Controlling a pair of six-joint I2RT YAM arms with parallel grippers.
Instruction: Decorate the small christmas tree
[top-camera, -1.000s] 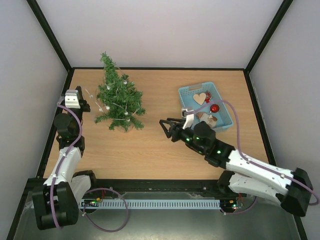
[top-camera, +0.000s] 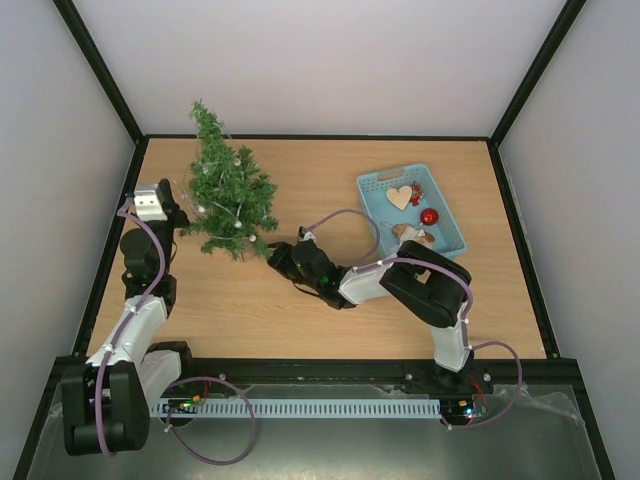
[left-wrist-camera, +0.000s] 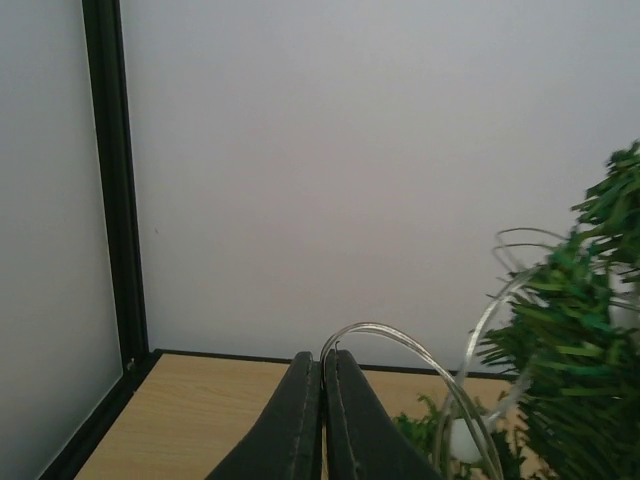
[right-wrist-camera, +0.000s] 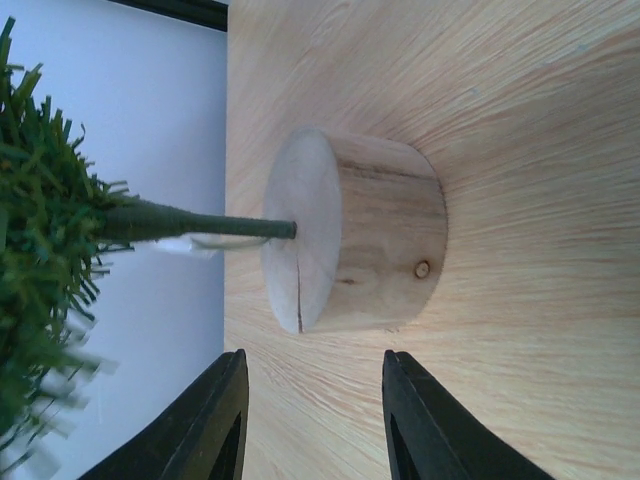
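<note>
The small green Christmas tree (top-camera: 232, 195) stands at the back left, a clear light string (top-camera: 238, 212) with white bulbs draped over it. At the tree's left, my left gripper (top-camera: 164, 186) is shut, and in the left wrist view a clear loop of the light string (left-wrist-camera: 395, 336) runs from its fingertips (left-wrist-camera: 300, 375) towards the branches. My right gripper is at the tree's lower right edge, its fingers apart with nothing between them. Beyond them the right wrist view shows the round wooden base (right-wrist-camera: 385, 235) and the green trunk (right-wrist-camera: 190, 223).
A blue basket (top-camera: 455, 225) at the right holds a wooden heart (top-camera: 399, 197), a red ball (top-camera: 429, 217) and other ornaments, partly behind the right arm. Open tabletop (top-camera: 240, 310) lies in front of the tree.
My right gripper has moved left from near the basket to the tree's edge. The left arm has barely moved.
</note>
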